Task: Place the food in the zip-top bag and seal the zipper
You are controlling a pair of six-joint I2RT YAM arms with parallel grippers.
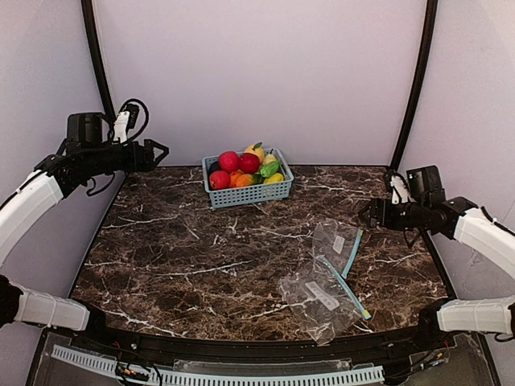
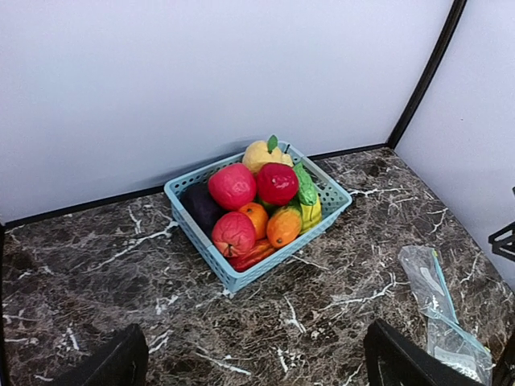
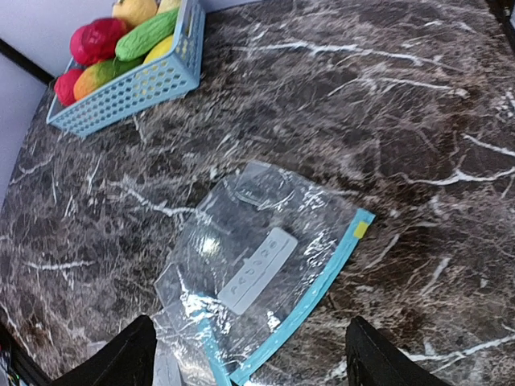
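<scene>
A pale blue basket (image 1: 249, 193) holds assorted toy fruit and vegetables (image 2: 233, 233) at the back middle. Two clear zip bags with blue zipper strips, a rear one (image 1: 330, 237) and a front one (image 1: 318, 310), lie overlapping on the right of the table. My left gripper (image 1: 155, 155) is raised at the left, high and apart from the basket, its fingers open and empty. My right gripper (image 1: 372, 212) hangs over the table just above and right of the bags, its fingers apart at the bottom of the right wrist view with nothing seen between them.
The dark marble table (image 1: 177, 265) is clear in its left half and front middle. Pale walls stand at the back and both sides, with black posts at the rear corners.
</scene>
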